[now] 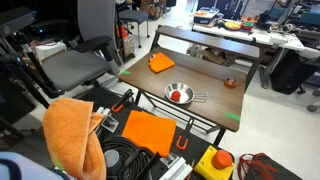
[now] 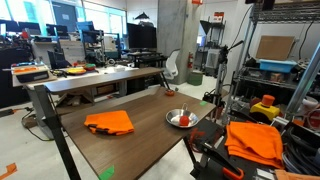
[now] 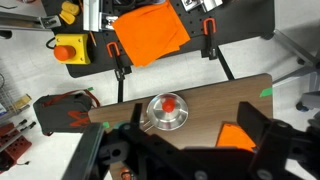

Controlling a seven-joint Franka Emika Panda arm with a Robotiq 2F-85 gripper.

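Note:
On the brown table lies a silver pan (image 1: 178, 93) with a handle and a small red object (image 1: 176, 94) inside it. An orange cloth (image 2: 109, 122) rests folded on the tabletop, away from the pan. From above, the wrist view has the pan (image 3: 167, 112) and red object (image 3: 169, 104) near the middle, with the cloth (image 3: 235, 136) to the right. My gripper hangs well above the table, its dark fingers spread wide apart. It is open, with the pan and red object visible in the gap. The gripper cannot be made out in the exterior views.
A small reddish round item (image 1: 231, 83) sits near the table's far edge. Beside the table stand an orange-covered surface (image 1: 149, 131), black clamps, cables and a yellow box (image 1: 214, 164) with a red top. Much of the tabletop (image 2: 145, 140) is bare.

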